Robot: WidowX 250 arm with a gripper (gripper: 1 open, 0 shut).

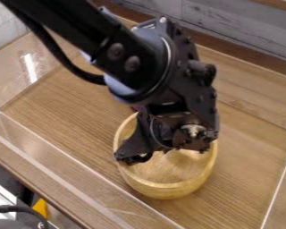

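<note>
My gripper point(164, 143), black with metal parts, hangs over a round light wooden bowl point(170, 186) in the middle lower part of the camera view, with its fingers low at or inside the rim. The arm hides the back of the bowl and much of its inside. I cannot tell how far the fingers are apart or whether anything is between them.
The wooden table point(62, 107) is clear to the left and right of the bowl. A pale wall point(239, 36) runs along the back. At the lower left edge lie dark cables and a small yellow item point(38, 207).
</note>
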